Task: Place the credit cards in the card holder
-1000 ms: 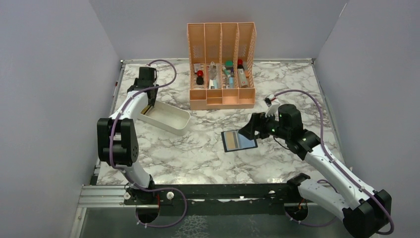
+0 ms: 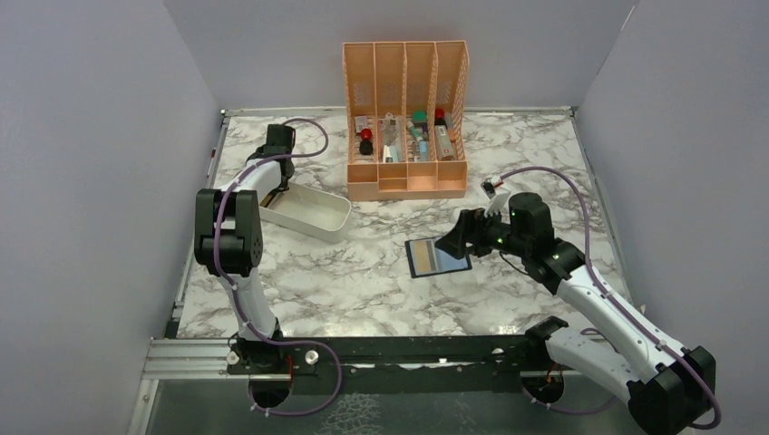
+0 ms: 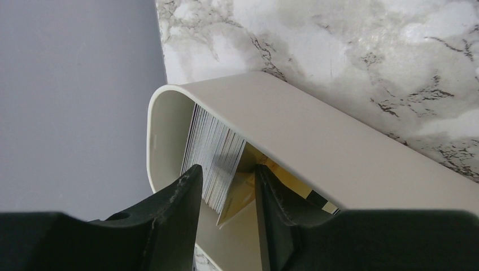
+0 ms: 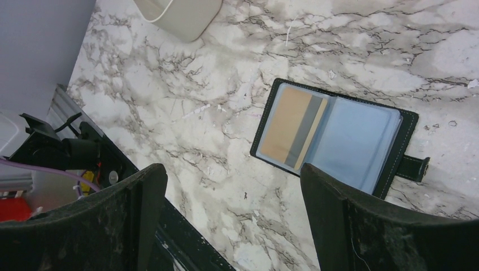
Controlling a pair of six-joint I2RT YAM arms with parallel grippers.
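A row of white-edged credit cards (image 3: 217, 148) stands in one end of the cream bin (image 3: 339, 132), with a yellow card face (image 3: 243, 189) at its near side. My left gripper reaches into the bin, fingers part open. One fingertip overlaps the white edges, the other is beside the yellow face; whether either touches a card I cannot tell. On the table, the open card holder (image 4: 405, 135) has dark borders and clear pockets, with a tan card (image 4: 288, 125) in the left one. My right gripper hangs above it, open and empty.
At the back stands an orange organizer (image 2: 406, 186) with several small items in its compartments. Marble table (image 2: 363, 290) lies clear between the bin and the holder. A grey wall (image 3: 73, 113) rises close beside the bin's card end.
My left gripper has shifted slightly right over the bin's card end, its arm drawn inward. The bin has slid a little to the right. The right arm has hardly moved.
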